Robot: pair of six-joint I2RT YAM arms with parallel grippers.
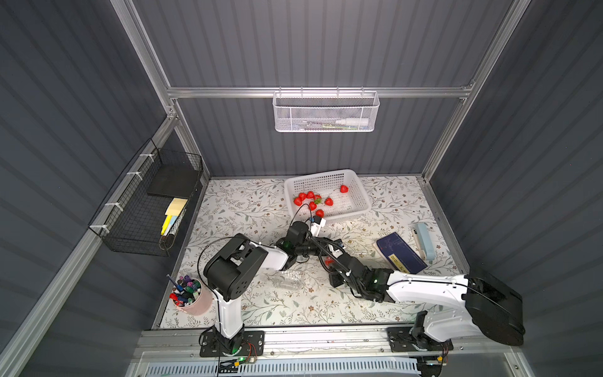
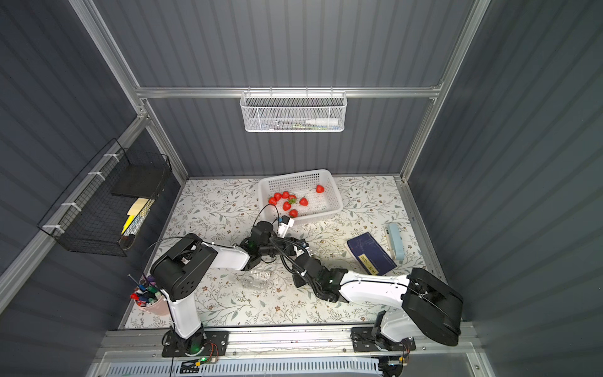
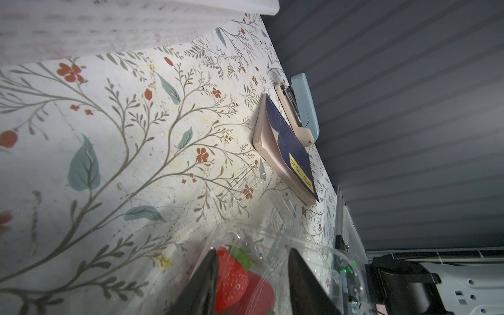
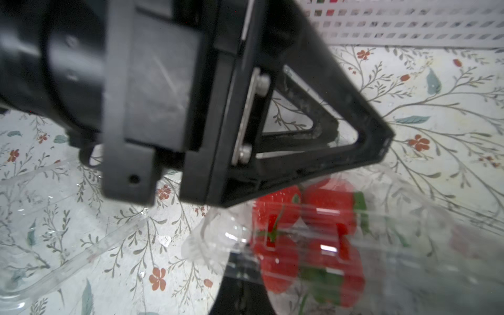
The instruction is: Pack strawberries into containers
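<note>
A clear plastic container (image 4: 430, 262) with several strawberries (image 4: 278, 262) in it sits mid-table, partly behind the arms from above. In the left wrist view its clear wall (image 3: 325, 257) shows near the bottom edge, with strawberries (image 3: 231, 283) inside. My left gripper is over this container, fingers spread apart and no fruit held between them. Right beside the container's left side is my right gripper, its fingers together against the clear plastic; whether a thin rim is between them is unclear. More strawberries (image 1: 312, 206) lie in the white basket (image 1: 358, 210) behind.
A second clear container (image 1: 287, 281), empty, lies just in front of the left arm's wrist. On the right are a dark blue book (image 1: 402, 252) and a light blue stapler (image 1: 424, 241). A pink pen cup (image 1: 198, 303) stands front left. The two grippers are very close together.
</note>
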